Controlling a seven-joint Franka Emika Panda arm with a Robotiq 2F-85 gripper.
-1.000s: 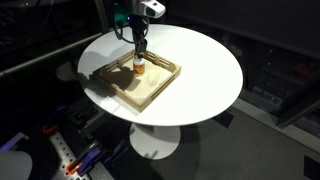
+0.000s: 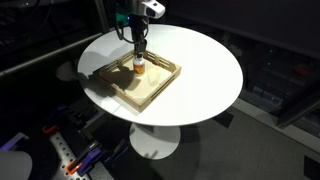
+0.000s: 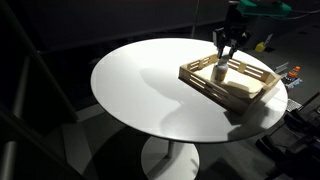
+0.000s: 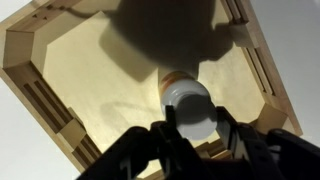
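Observation:
An orange bottle with a white cap is upright inside a shallow wooden crate. From above in the wrist view, the round white cap hides most of the bottle's body. My gripper points straight down and is shut on the bottle at its cap, one finger on either side. In exterior view 2 the bottle appears between the crate's walls, below the gripper. Whether its base touches the crate floor is hard to tell.
The crate rests on a round white table, toward the side nearest the arm. Slatted walls surround the bottle. The rest of the crate floor is bare, and the tabletop beyond the crate is clear.

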